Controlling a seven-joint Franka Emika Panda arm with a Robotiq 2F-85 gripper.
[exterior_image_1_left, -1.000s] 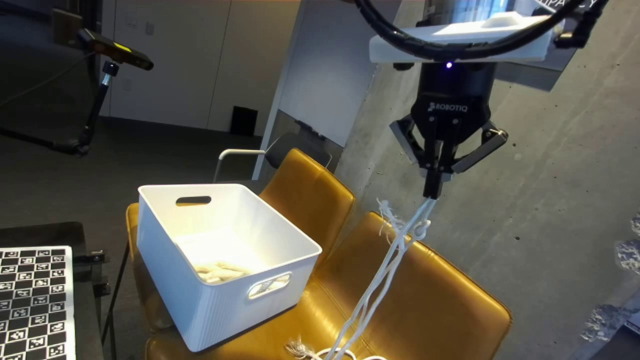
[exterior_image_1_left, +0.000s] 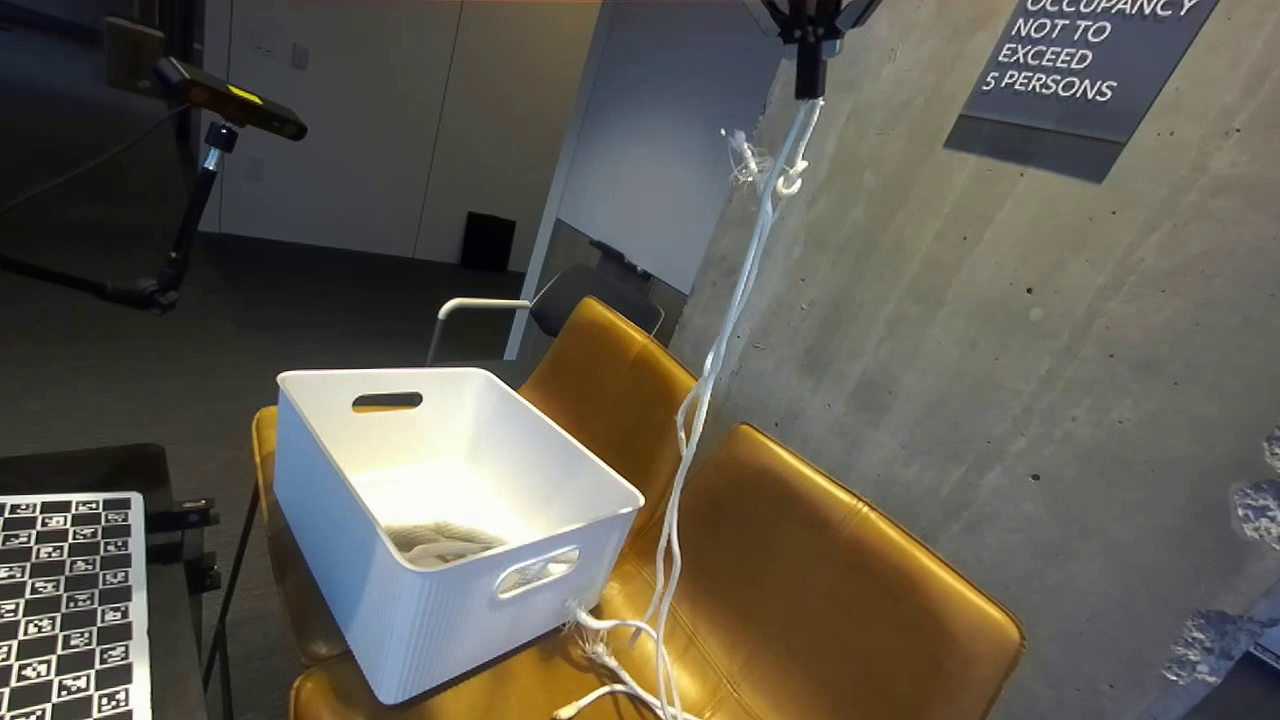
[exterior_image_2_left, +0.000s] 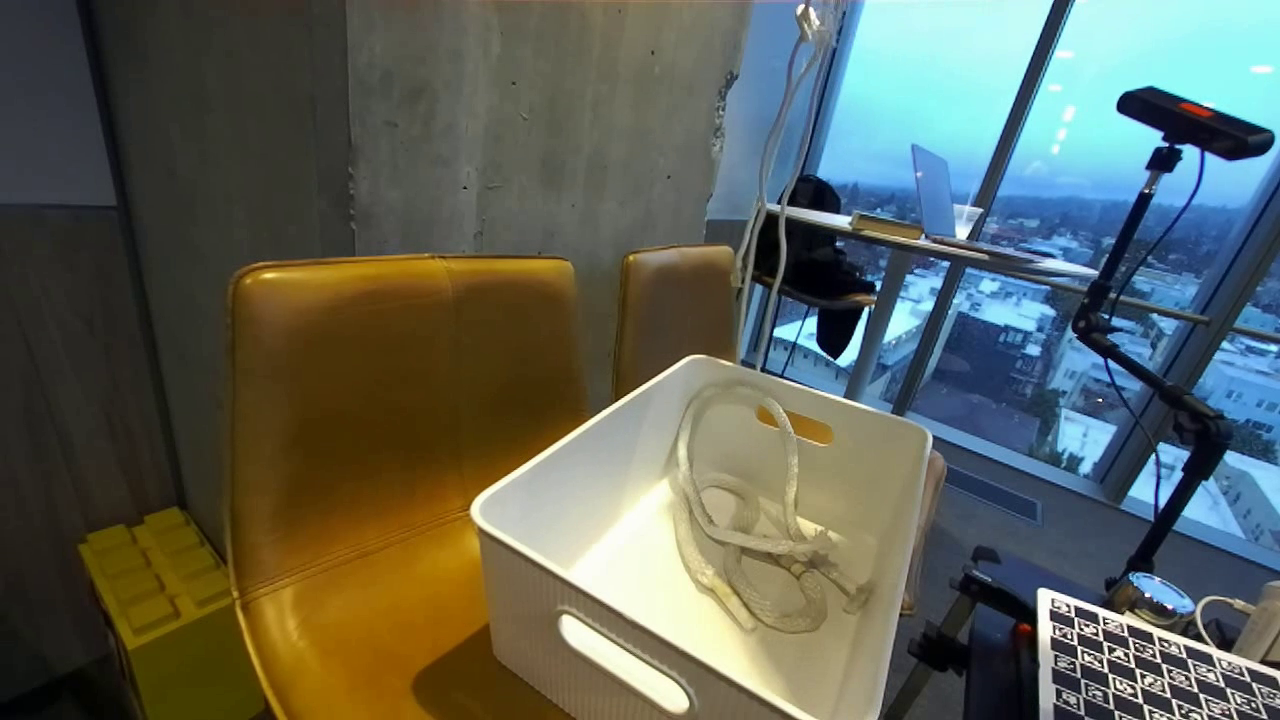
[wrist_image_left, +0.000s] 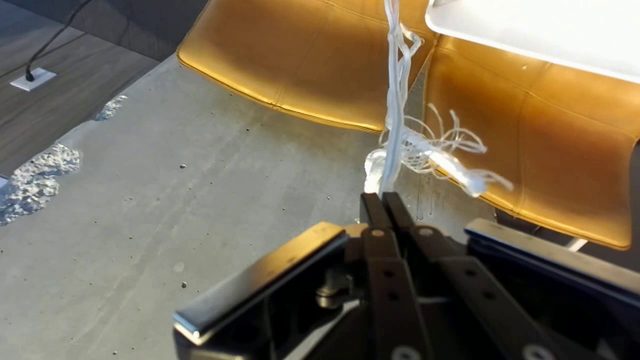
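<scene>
At the top of exterior view 1 my gripper (exterior_image_1_left: 811, 94) is shut on a bundle of white rope (exterior_image_1_left: 734, 306). The strands hang down past the white bin, and their lower ends, some frayed, rest on the tan chair seat beside it. Up close in the wrist view, the rope (wrist_image_left: 394, 111) runs from the gripper, with a knot and a frayed end near the fingertips. The white bin (exterior_image_2_left: 576, 468) stands on the chairs and holds another coiled rope (exterior_image_2_left: 780, 606). Exterior view 2 shows hanging strands (exterior_image_2_left: 768, 180) behind the bin, but no gripper.
Tan chairs (exterior_image_1_left: 840, 576) stand against a concrete wall (exterior_image_1_left: 1020, 360). A black camera on a stand (exterior_image_2_left: 1194, 120) and a checkered board (exterior_image_1_left: 72, 600) are beside the bin. The space above the bin's opening is clear.
My gripper has risen and moved slightly left in exterior view 1, lifting the rope with it. The rope's lower ends have shifted up and closer to the bin's side.
</scene>
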